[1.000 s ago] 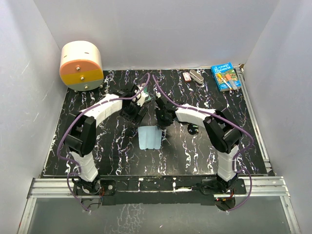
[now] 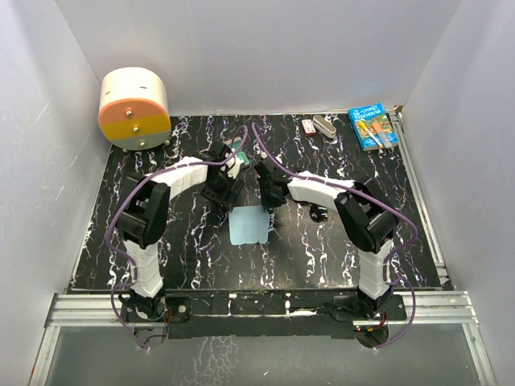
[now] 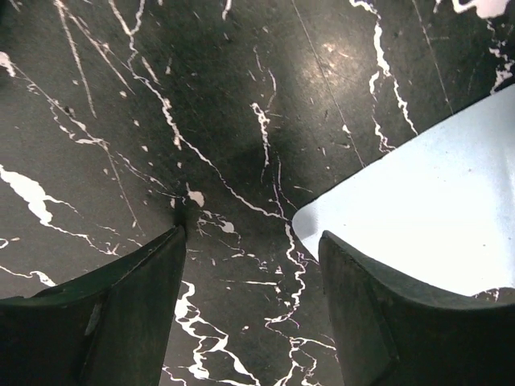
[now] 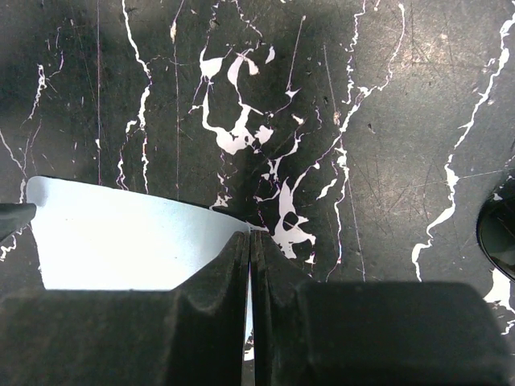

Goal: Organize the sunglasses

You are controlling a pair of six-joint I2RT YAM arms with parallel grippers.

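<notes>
A pale cloth (image 2: pixel 248 226) lies flat on the dark marbled table in the middle. My right gripper is shut on its far right corner, as the right wrist view shows. Near the far left corner of the cloth (image 3: pixel 418 217), my left gripper stands part open with the tip of that corner between its fingers; the corner sits close to one fingertip. Right of the right gripper lie dark sunglasses (image 2: pixel 319 213); one black lens (image 4: pixel 499 233) enters the right wrist view at its edge. The rest of them is hard to make out.
At the back stand a grey glasses case (image 2: pixel 324 126), a small red box (image 2: pixel 308 127) and a book (image 2: pixel 370 125) with pens on it. A toy chest of drawers (image 2: pixel 135 111) fills the back left. Clear table lies in front of the cloth.
The left arm has shifted slightly to the right, toward the cloth. The cloth has moved a little to the right and away from the front edge. The right arm looks nearly still.
</notes>
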